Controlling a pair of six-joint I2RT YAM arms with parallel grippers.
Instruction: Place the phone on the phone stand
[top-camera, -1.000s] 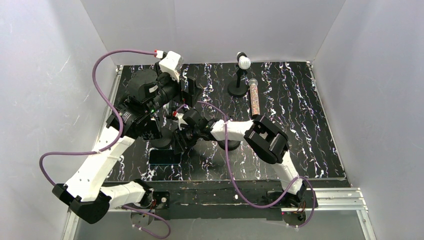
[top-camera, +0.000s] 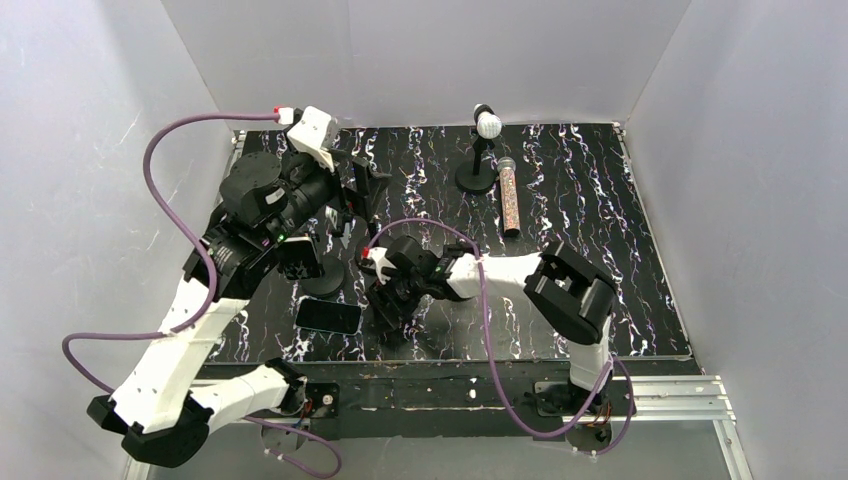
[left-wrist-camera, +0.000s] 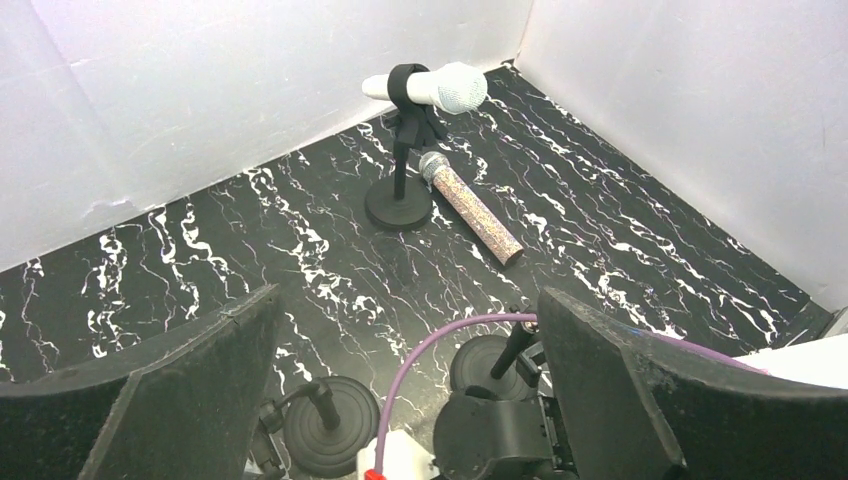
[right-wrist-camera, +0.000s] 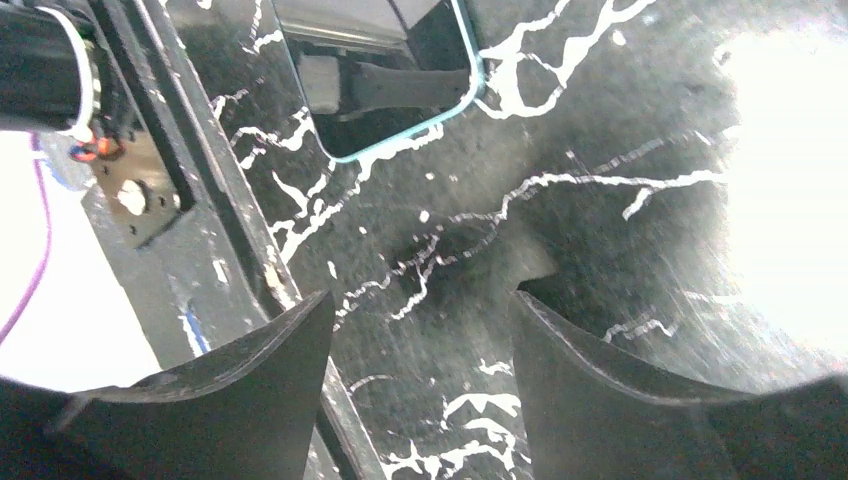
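Note:
The phone (top-camera: 328, 316) lies flat near the front left of the marble table, its rim also in the right wrist view (right-wrist-camera: 400, 118). My right gripper is low over the table just right of the phone, its fingers apart with nothing between them. My left gripper is raised over the left part of the table, open and empty. Below it two black stands show, one with a round base (left-wrist-camera: 320, 450) at left and another (left-wrist-camera: 475, 365) to its right, both partly hidden by the grippers.
A white microphone (top-camera: 489, 126) sits on a holder at the back, with a glittery microphone (top-camera: 509, 200) lying beside it. The right side of the table is clear; grey walls (top-camera: 730, 200) enclose it.
My left arm has moved leftward. My right gripper has moved right and toward the front, away from the phone, uncovering more of it in the top view.

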